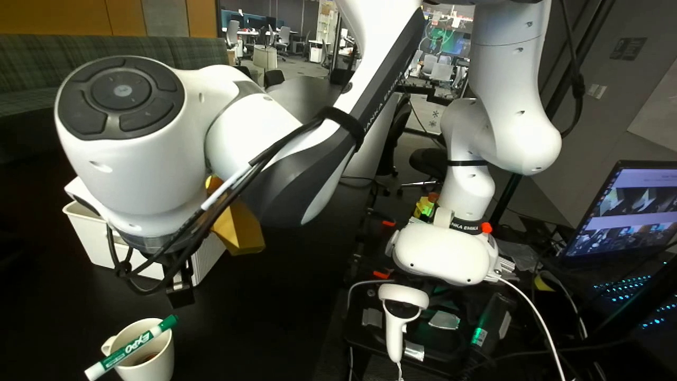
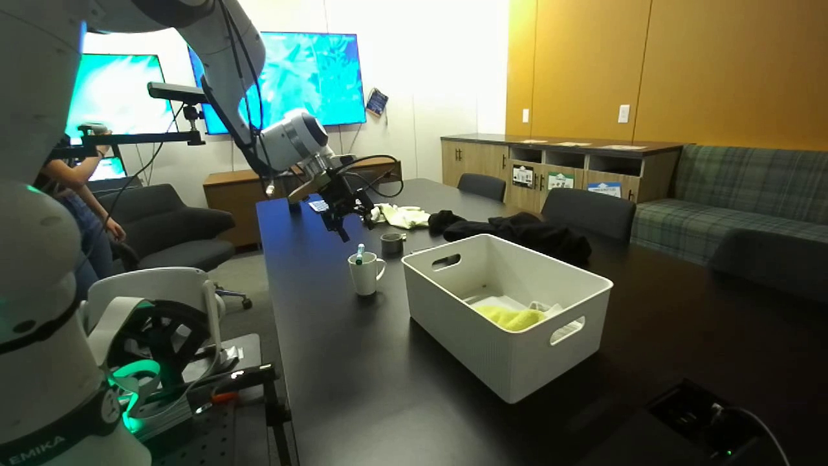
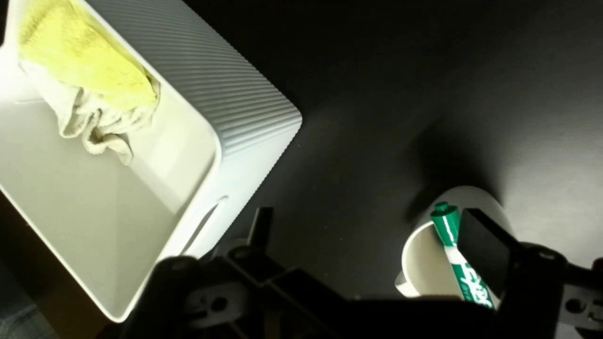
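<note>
A white mug [image 1: 164, 359] stands upright on the dark table, with a green and white Expo marker [image 1: 134, 343] resting over its mouth. In exterior view 2 the mug [image 2: 365, 278] is left of the white bin, and the marker [image 2: 360, 255] shows above its rim. My gripper [image 2: 355, 225] hangs above and beyond the mug there, clear of it. From the wrist, the gripper is open with its fingers wide apart and nothing held. Its right finger [image 3: 487, 248] covers part of the marker [image 3: 460, 262] and mug [image 3: 421, 260] from sight.
A white bin [image 2: 466, 342] holding a yellow cloth [image 2: 512, 316] and a whitish cloth stands beside the mug. Farther back are a dark grey cup [image 2: 392, 244], black fabric [image 2: 535, 233] and pale cloth [image 2: 403, 217]. The table's near-left area is clear.
</note>
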